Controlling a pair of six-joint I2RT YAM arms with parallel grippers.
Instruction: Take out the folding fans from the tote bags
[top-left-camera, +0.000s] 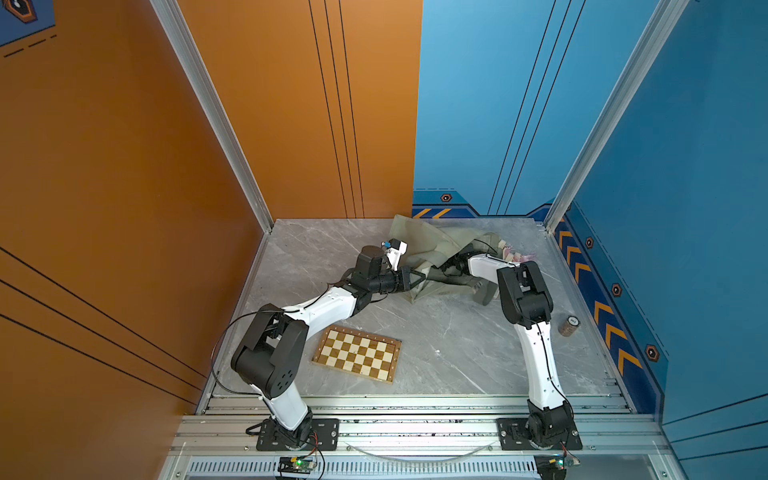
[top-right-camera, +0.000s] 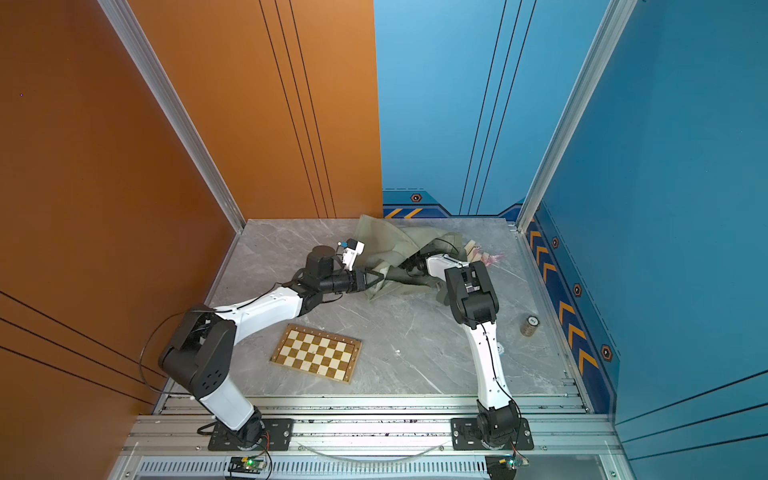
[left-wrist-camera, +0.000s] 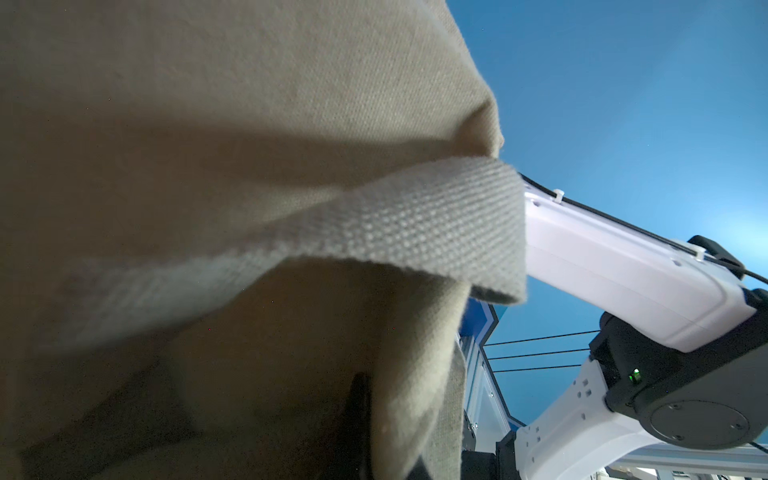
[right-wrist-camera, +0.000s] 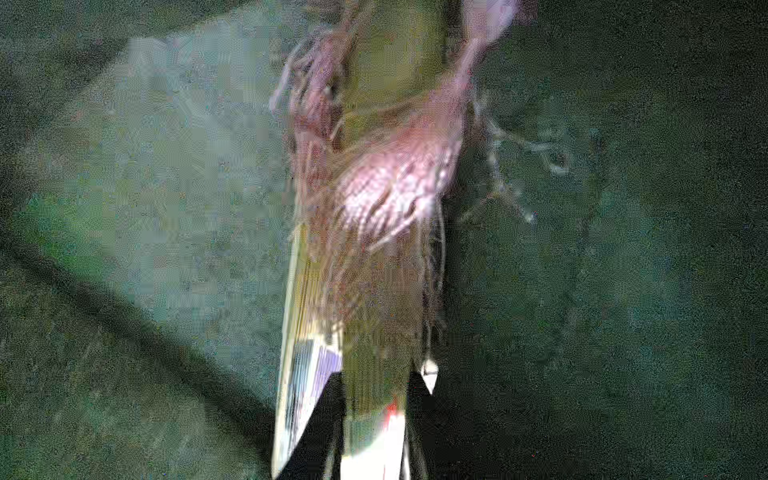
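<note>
My left gripper (top-left-camera: 415, 278) is shut at the front of the olive tote bag (top-left-camera: 432, 240); in the left wrist view its cream fabric and strap (left-wrist-camera: 400, 216) fill much of the frame. My right gripper reaches into the bag, mostly hidden from above. In the right wrist view its dark fingertips (right-wrist-camera: 320, 424) are around a folding fan (right-wrist-camera: 376, 368) with pink tassels (right-wrist-camera: 392, 184); whether they grip it is unclear. Light fans with pink tassels (top-left-camera: 512, 254) lie at the bag's right, partly behind the right arm.
A checkered board (top-left-camera: 356, 352) lies at the front left. A small round can (top-left-camera: 569, 325) stands at the right. The middle front of the table is clear.
</note>
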